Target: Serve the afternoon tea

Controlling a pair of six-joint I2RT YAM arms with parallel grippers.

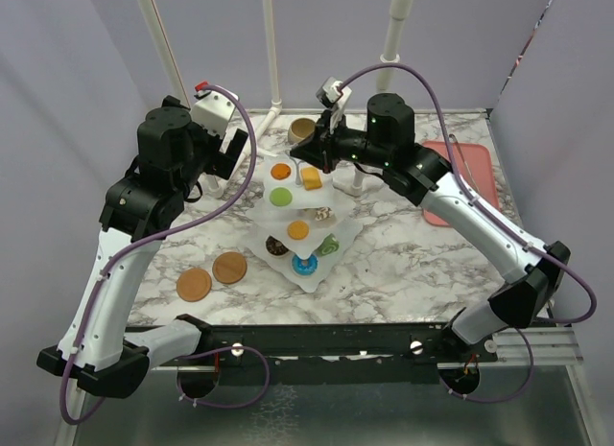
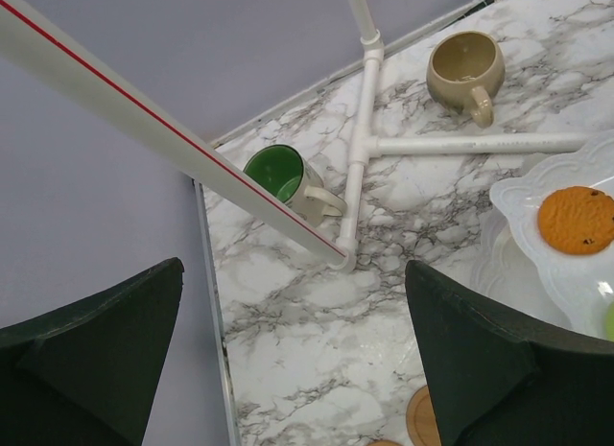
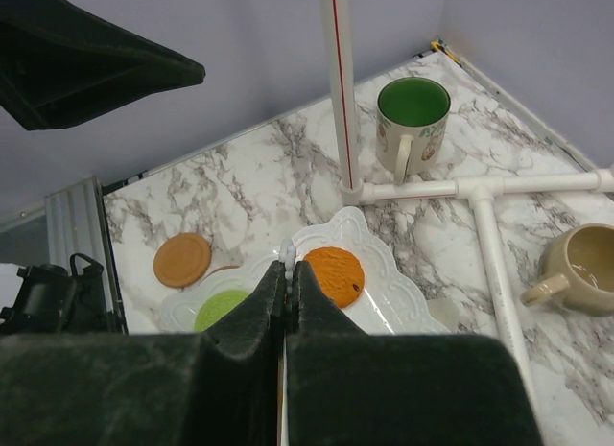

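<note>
A white three-tier stand (image 1: 272, 216) carries several pastries and biscuits, among them an orange cookie (image 3: 336, 276) on its top plate. My right gripper is shut on the stand's thin loop handle, whose pale tip pokes up between the fingers. To the left, my left gripper is open with nothing between its fingers. Behind the stand is a beige mug (image 1: 302, 129). A mug with a green inside (image 2: 286, 177) stands near the back left, hidden by the left arm in the top view.
Two round brown coasters (image 1: 194, 285) lie at the front left. A pink tray (image 1: 488, 189) with tongs (image 1: 462, 161) is at the right. White posts and a floor pipe (image 3: 528, 185) border the mugs. The front right of the marble table (image 1: 403, 283) is bare.
</note>
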